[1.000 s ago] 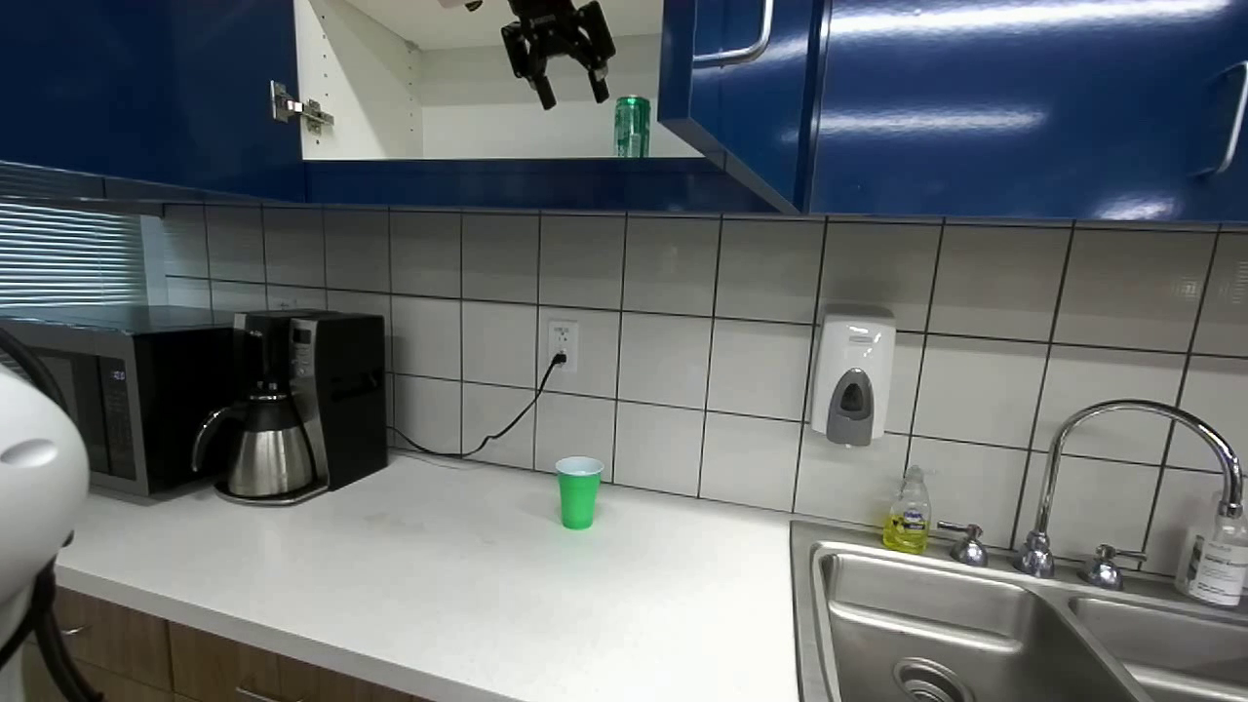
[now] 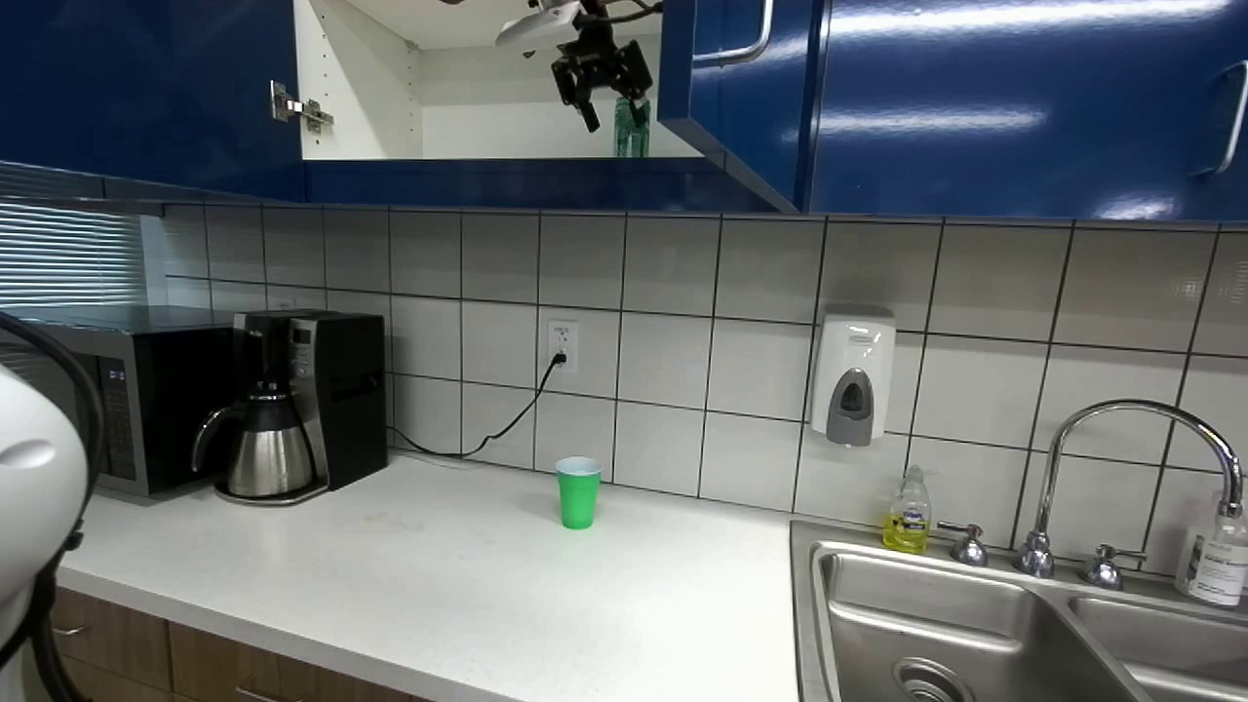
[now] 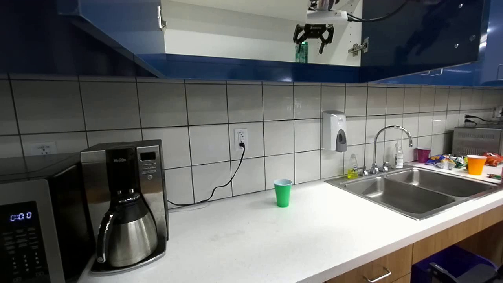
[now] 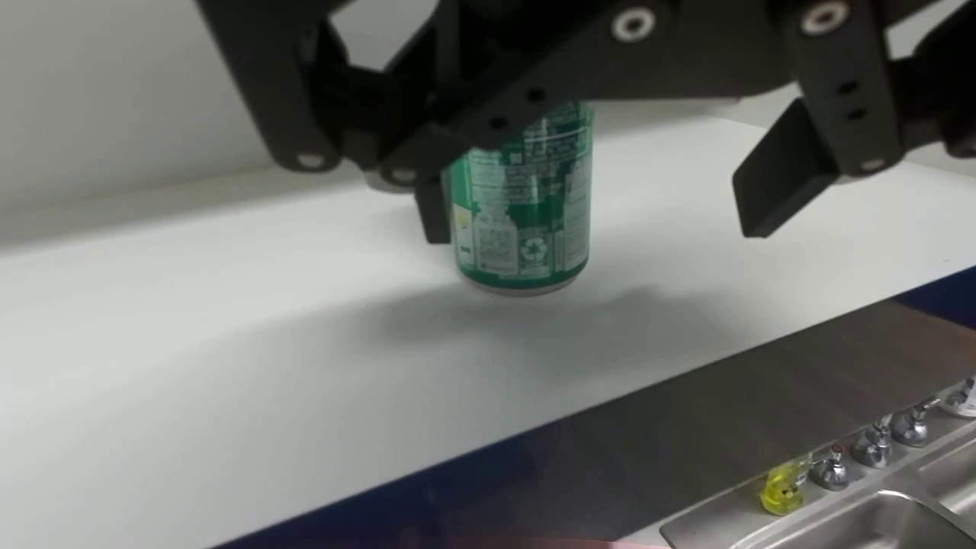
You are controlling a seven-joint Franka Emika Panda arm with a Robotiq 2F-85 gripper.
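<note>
A green can (image 4: 526, 206) stands upright on the white cabinet shelf (image 4: 302, 348), its top hidden behind my gripper in the wrist view. My gripper is open, with its fingers wide apart. In that view the can appears close to the left finger, with a broad gap to the right one; whether they touch cannot be told. From exterior view 1, the gripper (image 2: 616, 119) covers the upper part of the can (image 2: 633, 140). Exterior view 2 has the can (image 3: 302, 54) behind the left finger. On the counter below sits a green cup (image 2: 578, 493).
Open blue doors flank the cabinet; the nearer one (image 2: 731, 99) is just right of the can in exterior view 1. A blue ledge (image 2: 491, 181) edges the shelf. A coffee maker (image 3: 127, 207), microwave (image 3: 28, 221) and sink (image 3: 401, 193) line the counter, whose middle is mostly free.
Over the last second my gripper has shifted right and slightly down in exterior view 1, from beside the can to in front of its upper part. Can and cup have stayed put.
</note>
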